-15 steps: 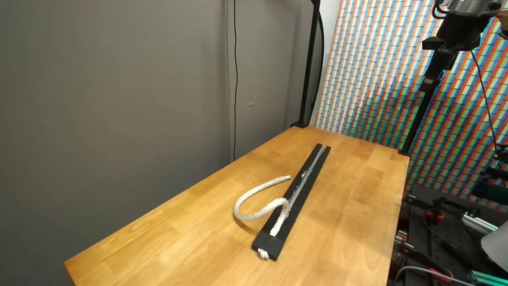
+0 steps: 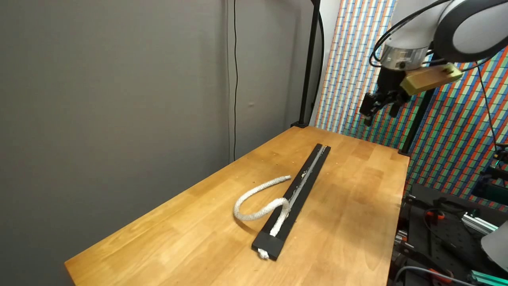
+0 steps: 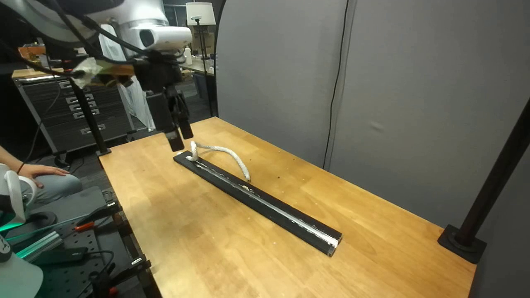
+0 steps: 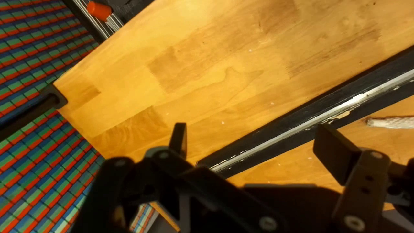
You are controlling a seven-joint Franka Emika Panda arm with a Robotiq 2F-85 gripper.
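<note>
A white rope (image 2: 247, 196) runs out of one end of a black grooved bar (image 2: 309, 183) and curls over onto the wooden table beside it. In the second exterior view the rope (image 3: 229, 152) loops along the bar's far side, and most of the bar's pale groove (image 3: 278, 209) lies bare. My gripper (image 2: 380, 114) hangs in the air above the table, apart from rope and bar. The wrist view shows the gripper wide open, with empty space between its fingers. Only the frayed loose tip of the rope (image 4: 390, 122) appears there, at the right edge.
Wide bare areas of table (image 3: 198, 233) lie on both sides of the bar. Black posts (image 3: 467, 233) stand at table corners. Clamps and equipment (image 2: 438, 238) line one long side, and a grey wall (image 2: 143, 95) backs the other.
My gripper has come down and leftward in the first exterior view, from high at the right to lower over the table's far end. Rope and bar have stayed put.
</note>
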